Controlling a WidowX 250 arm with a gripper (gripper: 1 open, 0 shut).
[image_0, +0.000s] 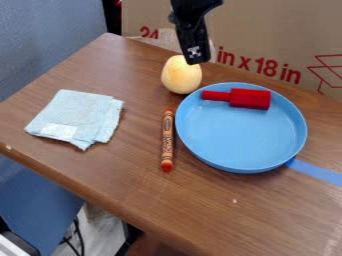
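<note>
A black gripper (194, 52) hangs at the top centre, above and behind a pale yellow round object (182, 77); whether its fingers are open or shut is unclear. An orange crayon (167, 142) lies upright in the picture along the left side of a blue plate (243, 137). A red object with a handle (249, 98) rests on the plate's back part. A folded light-blue cloth (78, 117) lies on the table to the left.
The wooden table (107, 190) is clear in front and at the back left. A cardboard box (274, 35) stands behind. Blue tape (318, 173) runs right of the plate.
</note>
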